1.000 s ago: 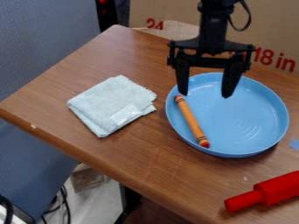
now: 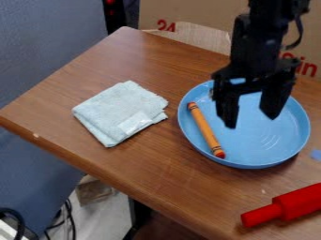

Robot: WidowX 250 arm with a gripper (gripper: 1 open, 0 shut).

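Note:
My black gripper [image 2: 251, 108] hangs over the blue plate [image 2: 257, 150] on the right, open, with its two fingers apart and nothing seen between them. An orange crayon-like stick [image 2: 205, 129] with a red tip lies on the left part of the plate, to the left of my fingers.
A folded pale cloth [image 2: 119, 112] lies left of the plate on the wooden table [image 2: 113, 66]. A red cylinder [image 2: 288, 203] is at the front right, a cardboard box [image 2: 189, 19] at the back. The table's left edge borders a grey-blue area.
My gripper has come down lower over the plate and shifted right, turning slightly. The stick, cloth and red cylinder have not moved.

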